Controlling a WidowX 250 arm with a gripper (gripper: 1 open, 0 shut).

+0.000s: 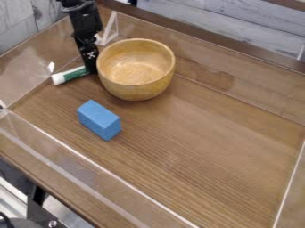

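Note:
The black gripper [88,50] reaches down from the top left, just left of a large tan wooden bowl [136,67]. Its fingertips are low by the bowl's left side, near a white-and-green cylindrical object [70,76] lying on the table. The fingers are dark and small, so what lies between them is hard to see. A blue block [99,119] sits below the bowl.
The wooden table [202,151] is clear across the right and lower parts. Its left edge runs near the lower left, with cables and floor beyond. A pale edge borders the upper right.

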